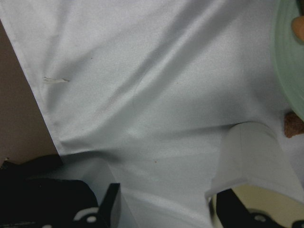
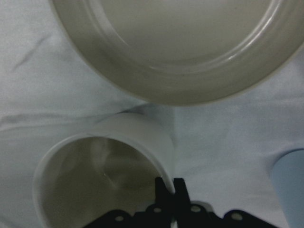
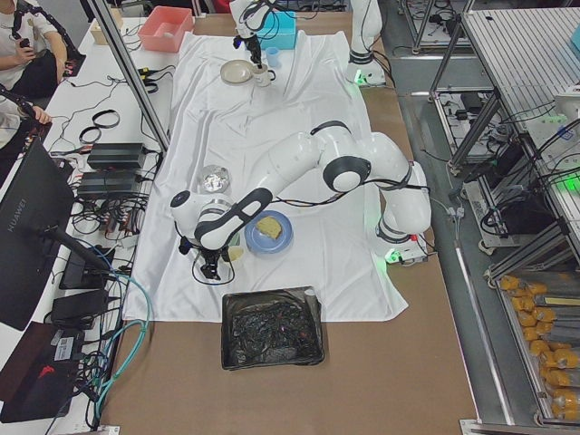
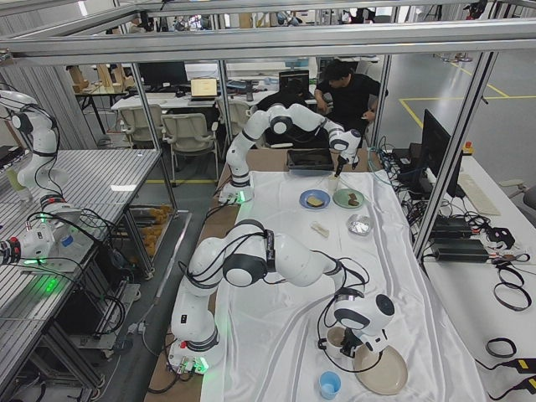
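In the left wrist view a pale cup (image 1: 249,154) with a yellowish inside lies under my left gripper, which stands open, its right finger at the cup's rim and the left one apart from it. A green plate (image 1: 287,61) with brown pieces is at the upper right, and a brown piece (image 1: 293,124) lies beside it. My right gripper is shut on the rim of a white cup (image 2: 133,126), beside a beige plate (image 2: 180,85) and a light blue cup (image 2: 289,185).
A black-lined bin (image 3: 270,335) stands at the near edge. A blue plate (image 3: 267,245) with a yellow item and a silver bowl (image 3: 214,178) are on the cloth. A blue container (image 3: 281,36) is at the far end. The cloth's middle is largely clear.
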